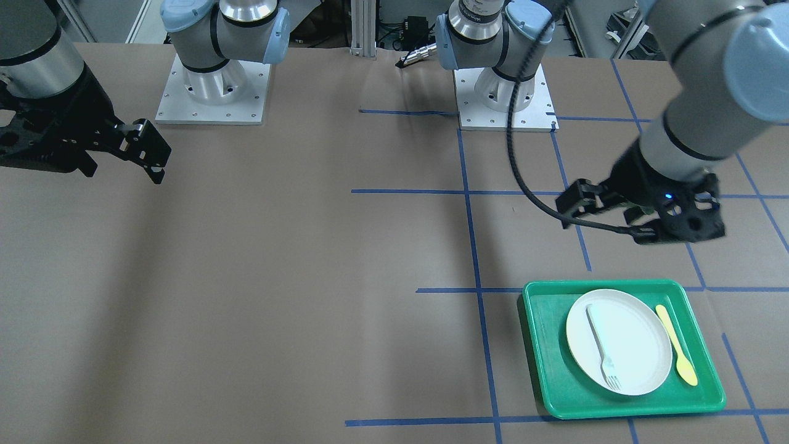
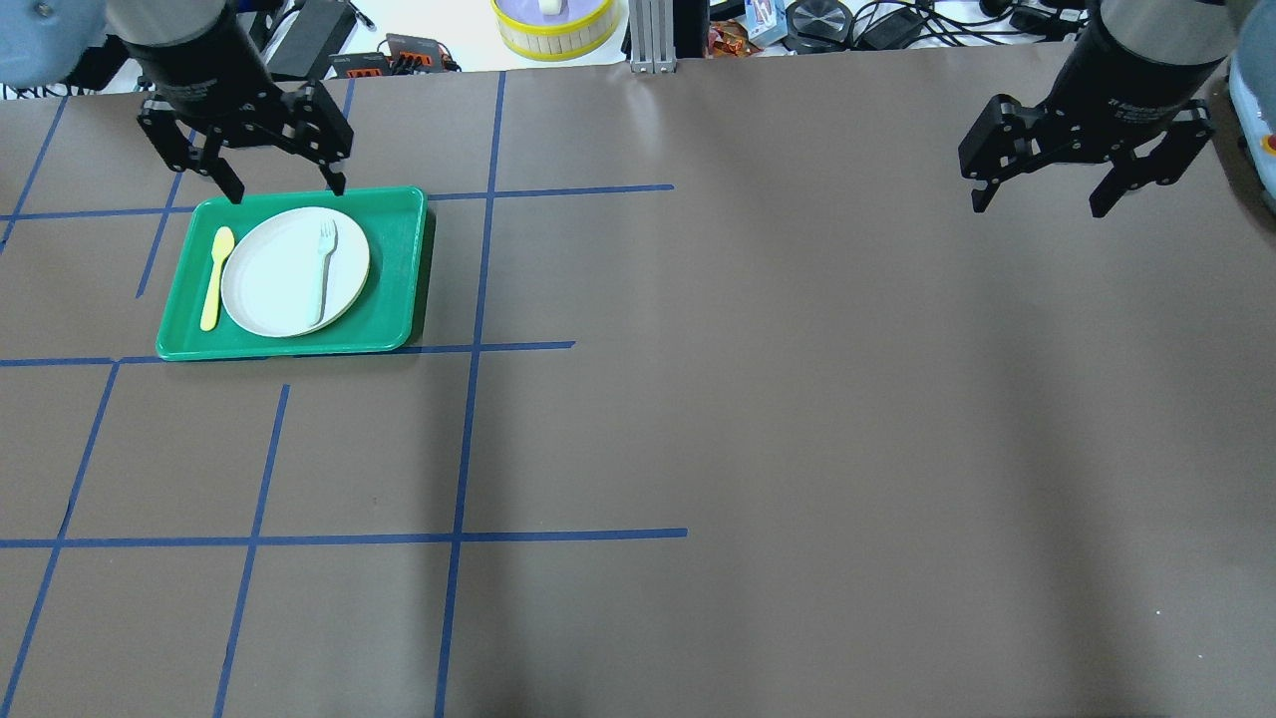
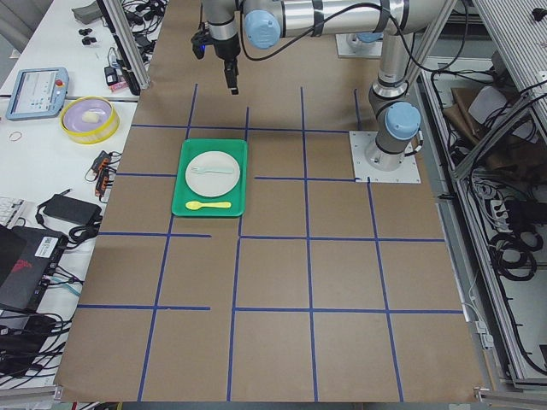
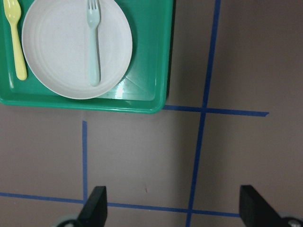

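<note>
A green tray [image 1: 547, 348] holds a white plate [image 2: 269, 287], a pale mint fork [image 4: 93, 56] lying on the plate, and a yellow spoon [image 4: 18, 56] beside the plate. My gripper is raised over the table near the tray, its two fingertips wide apart at the bottom of the wrist view, open with nothing between them. In the front view it is blurred, hanging above and beyond the tray.
Another black gripper [image 1: 126, 144] hangs over the table, at the left in the front view. A cluttered white side bench [image 3: 68, 154] runs along one edge. The taped table is otherwise clear.
</note>
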